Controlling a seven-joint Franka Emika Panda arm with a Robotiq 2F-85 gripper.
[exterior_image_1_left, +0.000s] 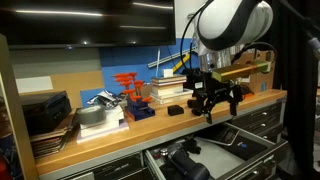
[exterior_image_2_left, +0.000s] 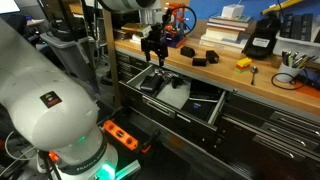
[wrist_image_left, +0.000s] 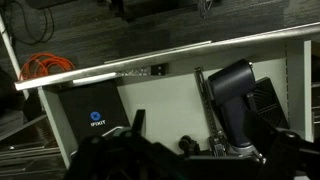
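Note:
My gripper (exterior_image_1_left: 221, 110) hangs above a pulled-out drawer (exterior_image_1_left: 156, 162), fingers pointing down and spread apart with nothing visible between them. In the wrist view the two dark fingers reach up from the bottom edge over the drawer's interior. A black hair-dryer-shaped object (wrist_image_left: 235, 90) lies towards the right side of the drawer. On the left is a flat black box (wrist_image_left: 94, 110) marked IFIXIT. A long thin metal tool (wrist_image_left: 207, 105) lies between them, its lower end partly hidden by the gripper. From the side, dark items (exterior_image_2_left: 152, 83) fill the drawer's left part.
The wooden counter (exterior_image_2_left: 225, 72) runs behind the drawer, with stacked books (exterior_image_2_left: 227, 30), a dark box (exterior_image_2_left: 205, 57) and a pen holder (exterior_image_2_left: 287, 75) on it. A red rack (exterior_image_1_left: 128, 82) stands further along. Bare drawer floor (wrist_image_left: 165, 105) shows in the middle.

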